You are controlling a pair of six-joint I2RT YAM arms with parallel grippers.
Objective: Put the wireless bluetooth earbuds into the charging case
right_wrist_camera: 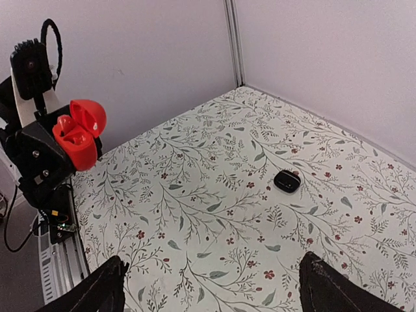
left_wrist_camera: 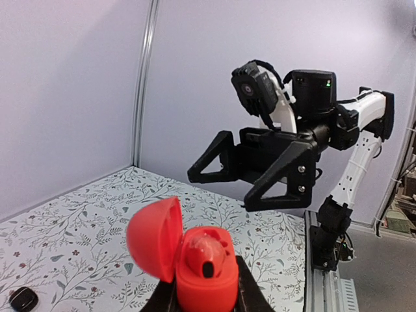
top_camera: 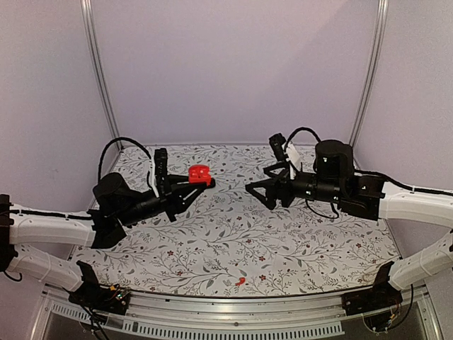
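The red charging case (left_wrist_camera: 207, 286) is held by my left gripper (top_camera: 202, 190), shut around its lower body. Its rounded lid (left_wrist_camera: 156, 235) stands open, and a red earbud with a dark spot (left_wrist_camera: 208, 269) shows inside. To the right of the case, a clear gap away, my right gripper is open; nothing lies between its fingers. A small red earbud (top_camera: 241, 282) shows in the top view, near the front edge of the patterned surface and away from both grippers.
A small black object (right_wrist_camera: 286, 181) lies on the floral surface (right_wrist_camera: 214, 214), partly behind the left gripper in the top view. Apart from it, the middle of the surface looks clear. A metal rail (top_camera: 233, 307) borders the front, and pale walls (top_camera: 233, 71) stand around.
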